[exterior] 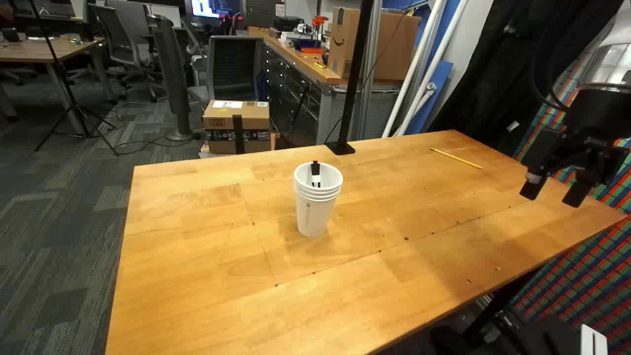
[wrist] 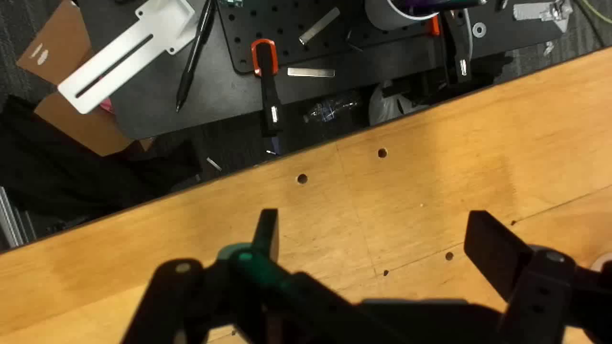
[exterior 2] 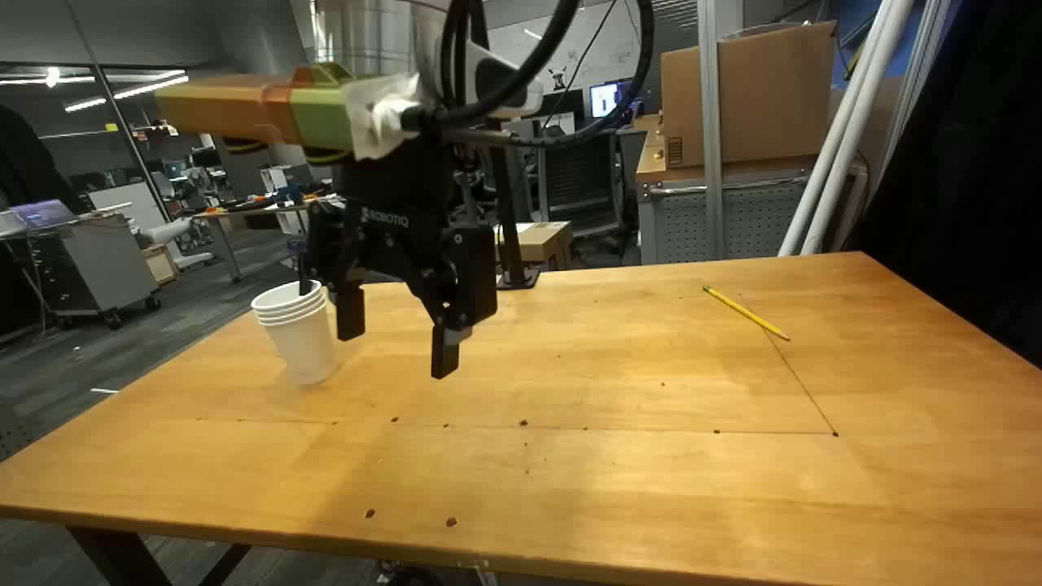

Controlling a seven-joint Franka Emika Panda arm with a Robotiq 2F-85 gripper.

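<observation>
A stack of white cups (exterior: 315,210) stands upright on the wooden table, and a black-and-white marker (exterior: 316,174) leans inside the top one. The same stack of cups (exterior 2: 300,342) shows at the table's left in exterior view 2. Farther back lies a yellow pencil (exterior: 456,158), flat on the wood, also a pencil (exterior 2: 746,312) at the right in the second view. My gripper (exterior 2: 398,348) hangs above the table, apart from both. Its fingers are open, and bare wood shows between the fingers in the wrist view, where the gripper holds nothing.
The wooden table (exterior: 195,284) is broadly clear, with small holes and thin lines on it. A black post base (exterior: 340,148) stands at its back edge. Beyond the near edge, a dark surface (wrist: 229,86) carries tools, a pen (wrist: 195,57) and an orange-tipped clamp (wrist: 267,80).
</observation>
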